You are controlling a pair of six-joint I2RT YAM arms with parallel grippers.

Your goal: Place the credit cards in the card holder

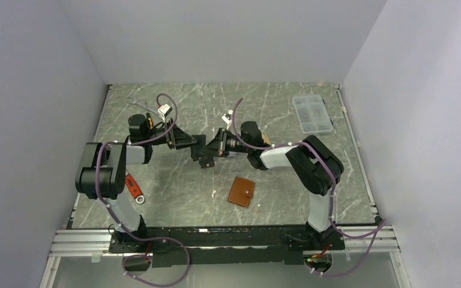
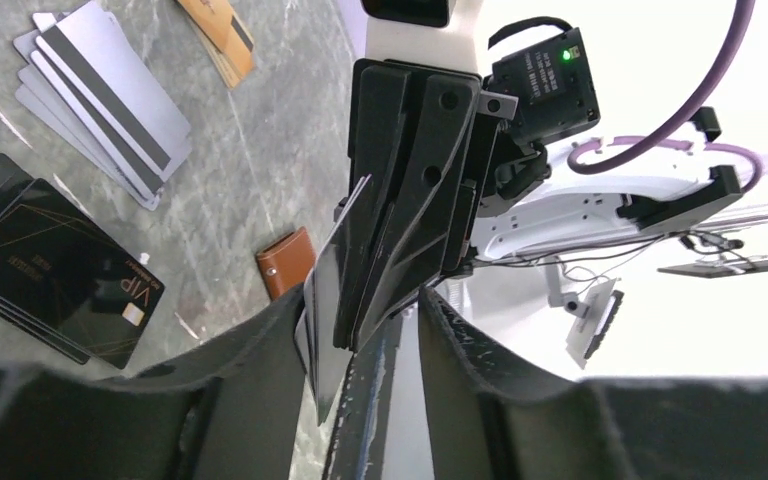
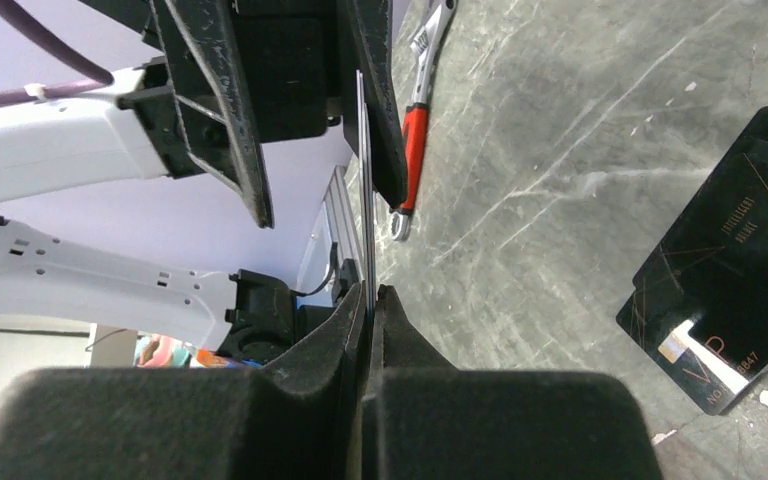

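Between the two grippers, above the table, a thin dark card (image 1: 198, 146) hangs on edge; whether it is one card or a few I cannot tell. My right gripper is shut on it, and the card shows as a narrow upright strip. My left gripper has its fingers apart, with the card's free end close to one of them; contact is unclear. On the table lie black cards (image 2: 70, 265), a fan of grey-white cards (image 2: 110, 100) and gold cards (image 2: 222, 35). The brown leather card holder (image 1: 241, 191) rests closed near the front.
A clear plastic box (image 1: 313, 114) sits at the back right. At the left are a wrench (image 3: 422, 80) and a red-handled tool (image 1: 134, 187). Bare table surrounds the card holder, while the two arms are close together over the middle.
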